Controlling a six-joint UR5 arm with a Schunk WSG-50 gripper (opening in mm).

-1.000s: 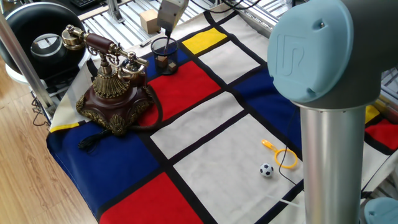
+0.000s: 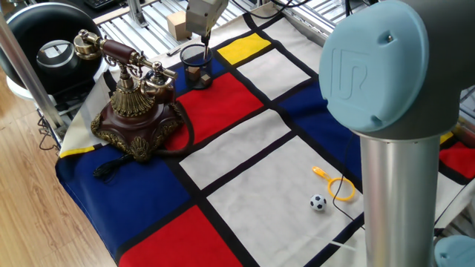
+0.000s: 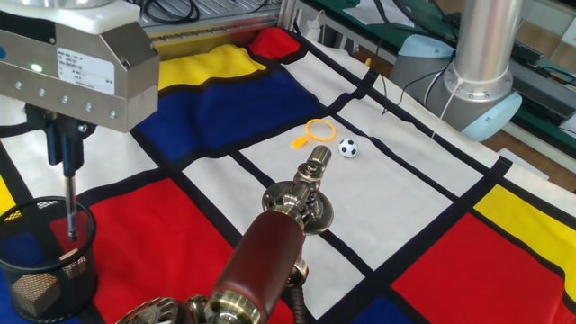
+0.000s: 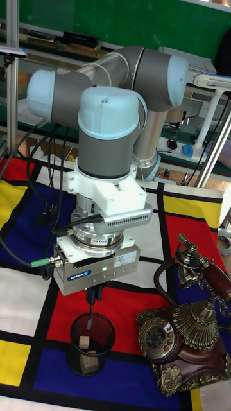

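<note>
My gripper (image 3: 68, 169) points down over the black mesh cup (image 3: 74, 286), its dark fingers close together. A thin grey rod (image 3: 71, 209) extends below them, apparently held, with its dark lower tip inside the cup's opening. In exterior view 3 the rod (image 4: 88, 320) likewise reaches down to the cup (image 4: 101, 337). Small wooden blocks (image 4: 88, 360) lie in the cup. From exterior view 1, the cup's rim (image 2: 211, 52) shows beside the gripper, whose fingers are small there.
An ornate old-style telephone (image 2: 137, 122) stands close to the cup. A toy football (image 2: 318, 202) and a yellow ring-shaped toy (image 2: 341, 188) lie far off on the patterned cloth (image 2: 245, 200). A wooden block (image 2: 178, 25) sits behind the cup. The cloth's middle is clear.
In exterior view 1 my gripper has shifted and changed its tilt slightly above the cup, now a little further right than about a second ago. The cup, telephone and toys look unmoved.
</note>
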